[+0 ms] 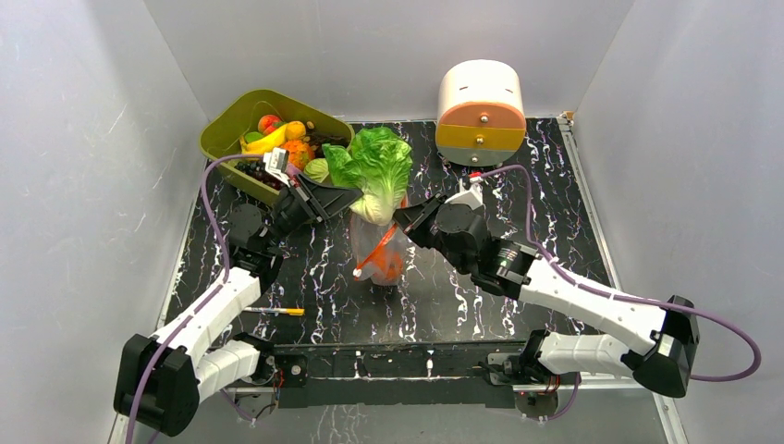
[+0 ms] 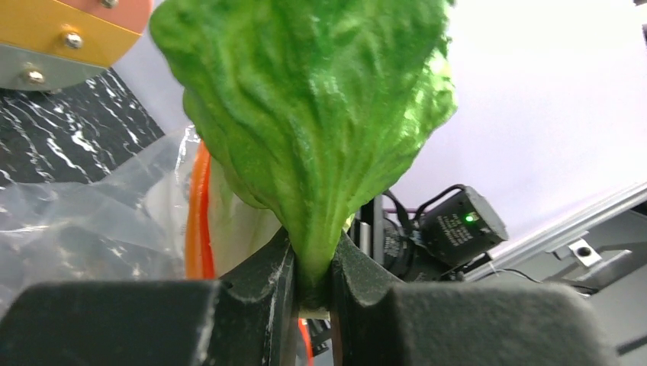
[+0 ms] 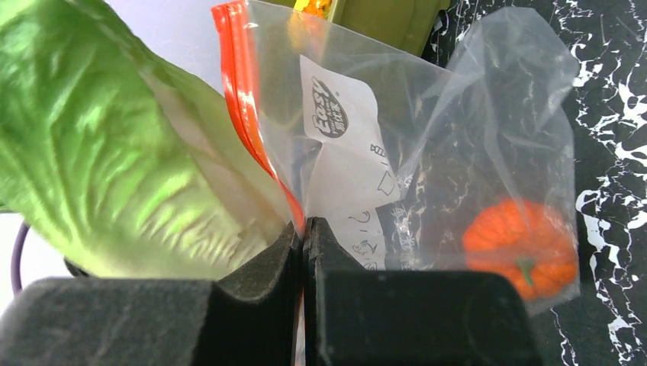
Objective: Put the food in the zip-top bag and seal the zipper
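Observation:
A green leafy lettuce (image 1: 374,166) is held at one edge by my left gripper (image 1: 355,198), and its leaf (image 2: 305,114) fills much of the left wrist view. Just below and beside it hangs a clear zip bag (image 3: 427,145) with an orange zipper strip (image 3: 243,114). My right gripper is shut on the bag's orange rim. Inside the bag, near its bottom, lies a small orange pumpkin (image 3: 523,248). The pale base of the lettuce overlaps the bag's upper part from above; the top view does not show whether it is inside the mouth.
An olive-green bin (image 1: 214,139) of fruit and vegetables stands at the back left. At the back stands a cream drawer unit (image 1: 481,92). A yellow marker (image 1: 288,312) lies at front left. The table's right side is clear.

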